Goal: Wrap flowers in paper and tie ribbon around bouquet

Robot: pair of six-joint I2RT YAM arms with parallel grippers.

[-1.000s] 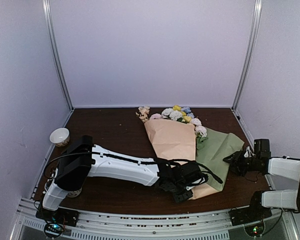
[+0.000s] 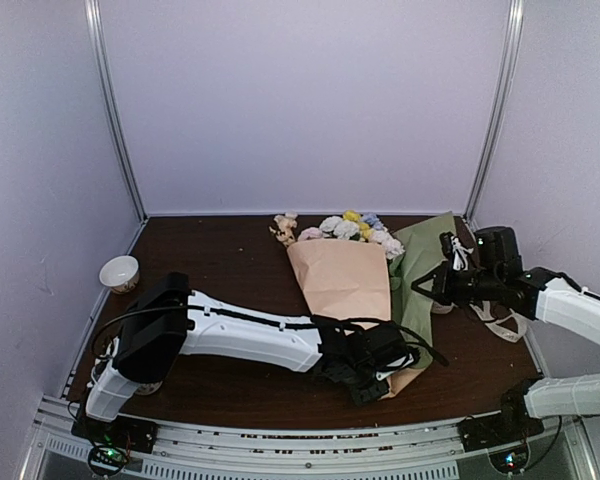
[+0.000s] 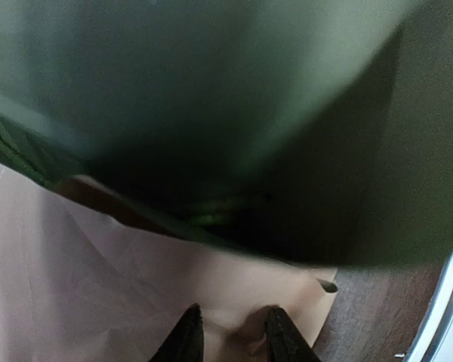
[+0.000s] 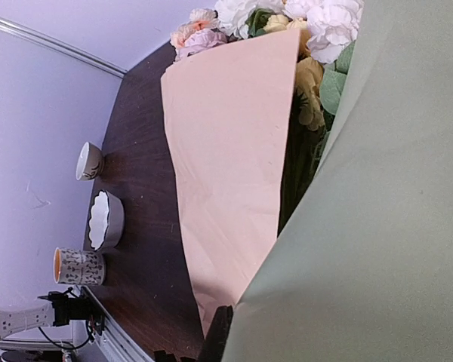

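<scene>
The bouquet's flowers lie at the back centre, under a pink wrapping sheet. My right gripper is shut on the green sheet, lifted along the bouquet's right side; that sheet fills much of the right wrist view and hides most of the fingers. One dark finger shows there. At the bouquet's lower end, my left gripper has its fingertips apart with creased pink paper between them. Whether it grips the paper, I cannot tell. Stems are mostly hidden.
A white ribbon or strap lies by the right wall. Bowls and a patterned cup stand along the left edge. Bare dark table lies left of the bouquet. My left arm crosses the front.
My right gripper has moved left and toward the back, bringing the green sheet up and over toward the bouquet. The left arm looks still.
</scene>
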